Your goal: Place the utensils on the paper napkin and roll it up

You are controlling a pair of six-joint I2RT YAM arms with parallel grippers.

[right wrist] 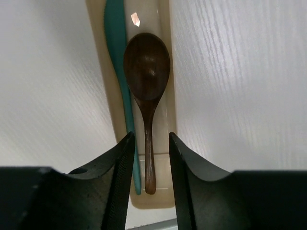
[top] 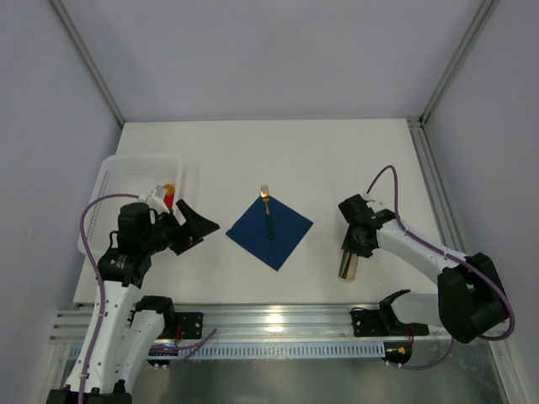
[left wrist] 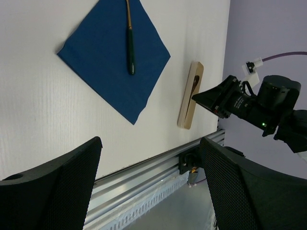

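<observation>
The blue napkin [top: 282, 229] lies flat, turned like a diamond, in the middle of the table. A fork [top: 269, 220] with a dark green handle and golden tines rests on it, tines past its upper edge. In the right wrist view a narrow wooden box [right wrist: 164, 170] holds a dark wooden spoon [right wrist: 147, 67] and a teal knife [right wrist: 115, 36] side by side. My right gripper is over the box with its fingers apart, one on each side of the spoon's handle, nothing gripped. My left gripper hangs open and empty, left of the napkin.
A white basket [top: 108, 181] stands at the table's left, with something orange and red inside, partly behind the left arm. The far part of the table [top: 269, 147] is clear. A metal rail [top: 274, 313] runs along the front edge.
</observation>
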